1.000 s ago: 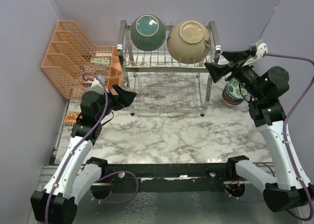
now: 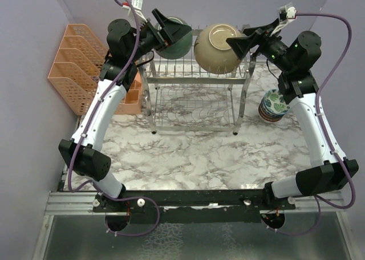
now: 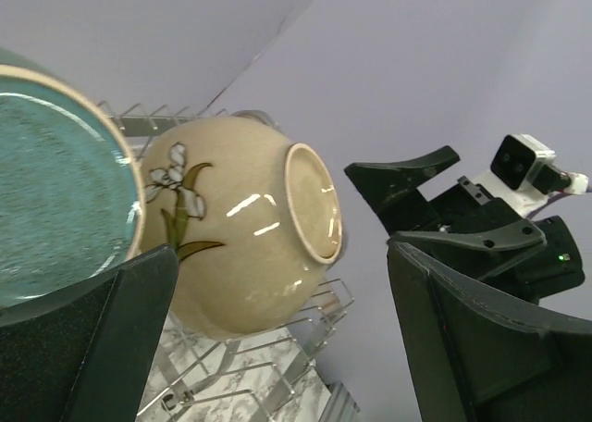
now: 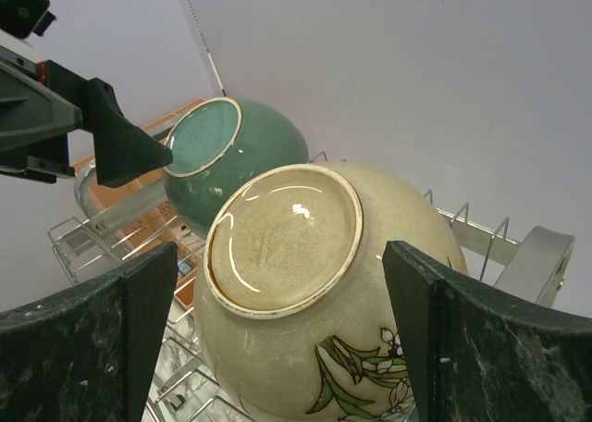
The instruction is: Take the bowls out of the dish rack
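Observation:
A green bowl (image 2: 175,48) and a larger beige bowl with a flower pattern (image 2: 213,53) rest upside down on the upper tier of the dish rack (image 2: 194,81). My left gripper (image 2: 169,30) stands open over the green bowl, whose turquoise foot (image 3: 51,186) fills the left of the left wrist view; the beige bowl (image 3: 222,228) lies beyond it. My right gripper (image 2: 242,43) is open at the beige bowl's right side, near its foot ring, and in the right wrist view that bowl (image 4: 277,246) sits between the fingers.
An orange plastic organiser (image 2: 74,66) stands left of the rack. A stack of patterned dishes (image 2: 274,106) stands to its right. The marble counter in front of the rack is clear. Grey walls close in behind and at the sides.
My left arm has risen from low at the front left to over the green bowl. My right gripper has moved up and back to the beige bowl.

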